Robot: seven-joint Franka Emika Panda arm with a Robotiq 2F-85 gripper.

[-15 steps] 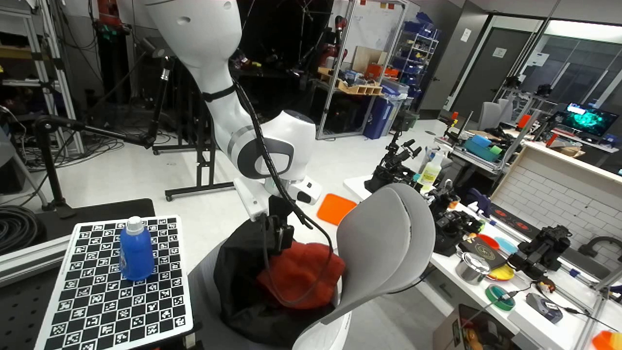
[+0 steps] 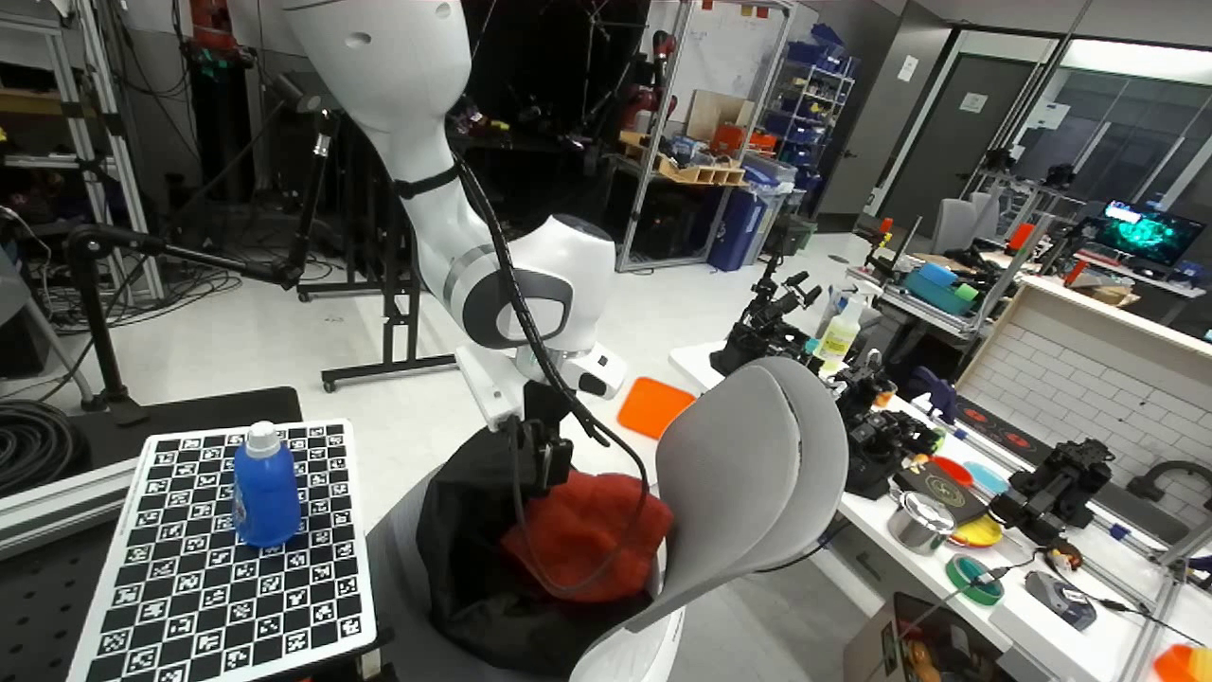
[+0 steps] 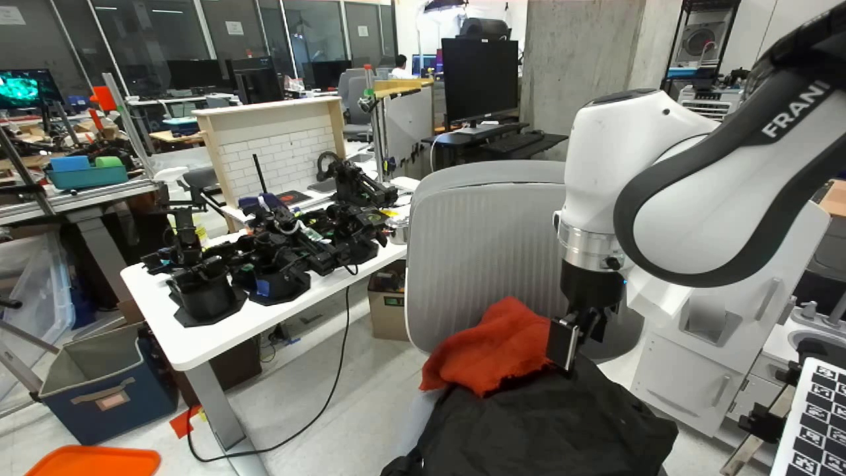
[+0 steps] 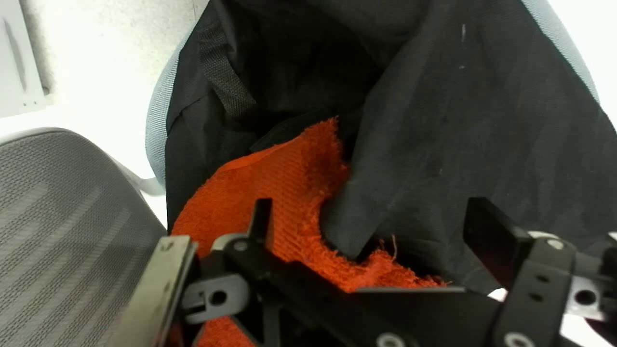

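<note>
A crumpled red towel (image 2: 597, 534) lies on a black bag (image 3: 539, 428) that rests on the seat of a grey chair. The wrist view shows the towel (image 4: 260, 185) under the left finger and between the fingers, partly tucked beneath a fold of the black fabric (image 4: 457, 144). My gripper is open just above them, its fingers wide apart and gripping nothing. In exterior view 2 the gripper (image 3: 577, 349) points down at the towel's edge, near the bag. Whether a fingertip touches the fabric, I cannot tell.
The grey chair's backrest (image 3: 492, 246) rises close beside the towel. A checkered board (image 2: 318, 580) with a blue bottle (image 2: 267, 489) on it stands to one side. Opposite is a white table (image 3: 170, 305) crowded with black robot arms. An orange tray (image 2: 655, 407) lies on the floor.
</note>
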